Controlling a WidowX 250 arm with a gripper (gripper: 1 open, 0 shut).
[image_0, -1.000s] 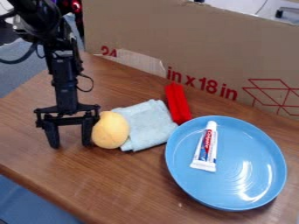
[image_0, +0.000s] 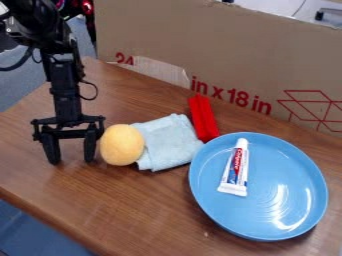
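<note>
My black gripper (image_0: 71, 150) hangs low over the left part of the wooden table, fingers apart with nothing seen between them. A round pale-orange object (image_0: 122, 145) sits just right of the fingers, against a light blue cloth (image_0: 168, 140). A red object (image_0: 203, 118) lies behind the cloth. On the right, a blue plate (image_0: 287, 195) holds a white toothpaste tube (image_0: 235, 167).
A large cardboard box (image_0: 227, 50) stands along the back of the table (image_0: 134, 205). The front of the table is bare, and its left edge drops to a blue surface at the lower left.
My gripper has shifted slightly left, away from the round object, which also appears to sit slightly further left than before. The other things have not visibly moved.
</note>
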